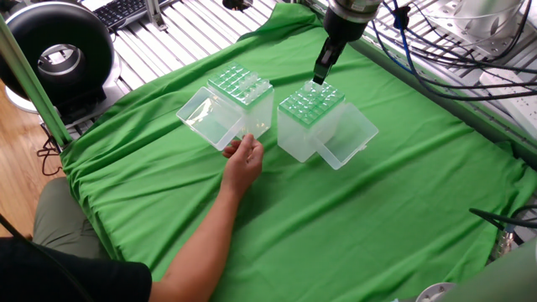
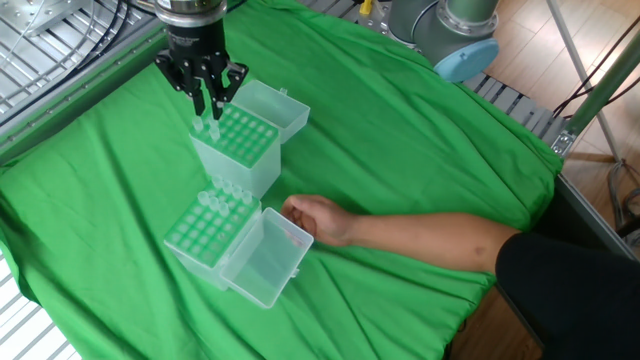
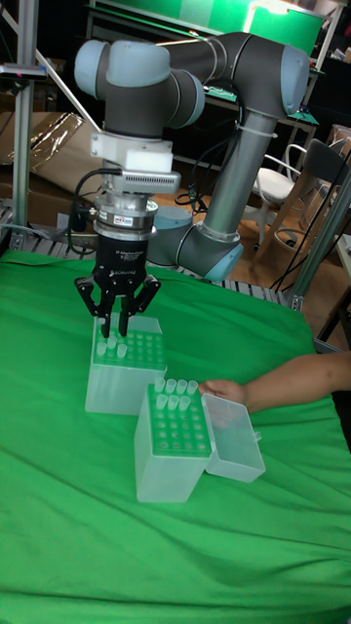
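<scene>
In the second exterior view my gripper (image 2: 209, 112) points down over one corner of the far tip box (image 2: 236, 160). Its fingers are part open, with a visible gap between them. The fingertips sit close above a few clear tips (image 2: 214, 131) standing in the box's green rack; whether they touch any is unclear. From the first exterior view, only a narrow side of the gripper (image 1: 319, 81) shows, over the rack's back corner. A second tip box (image 3: 172, 473) stands apart, several clear tips (image 3: 174, 386) upright along one end of its green rack.
Beside the second box a person's hand (image 1: 242, 153) touches or nearly touches its hinged lid (image 1: 210, 122). The far box's lid (image 1: 347, 137) hangs open too. Wrinkled green cloth (image 1: 336, 235) covers the table, broadly clear in front. Cables (image 1: 436, 71) run along the back edge.
</scene>
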